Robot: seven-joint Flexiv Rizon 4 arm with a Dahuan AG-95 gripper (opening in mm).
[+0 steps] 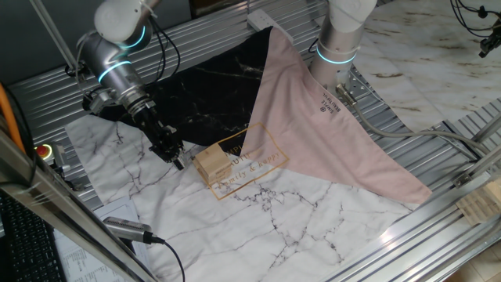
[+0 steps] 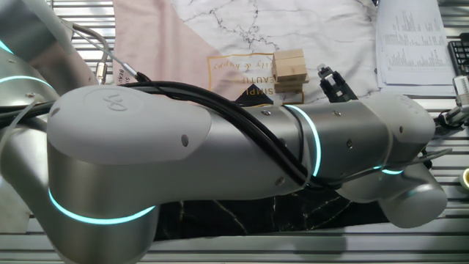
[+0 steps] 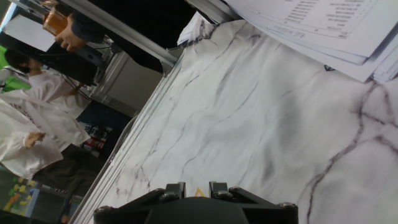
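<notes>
A light wooden block stack (image 1: 211,164) sits on the cloth's gold-printed text; its upper block (image 2: 290,66) and a lower piece (image 2: 288,86) show in exterior view 2. My gripper (image 1: 180,163) points down at the cloth just left of the stack, apart from it. In exterior view 2 the gripper (image 2: 331,74) is to the right of the blocks. The wrist view shows its fingers (image 3: 181,189) parted by a narrow gap, with only cloth and a bit of gold print between them. No block shows in the wrist view.
A marble, black and pink cloth (image 1: 301,149) covers most of the table. Papers (image 3: 323,28) lie by its edge. A camera-like device with a cable (image 1: 129,230) and a metal post (image 1: 59,200) stand at the near left. The white marble area in front is clear.
</notes>
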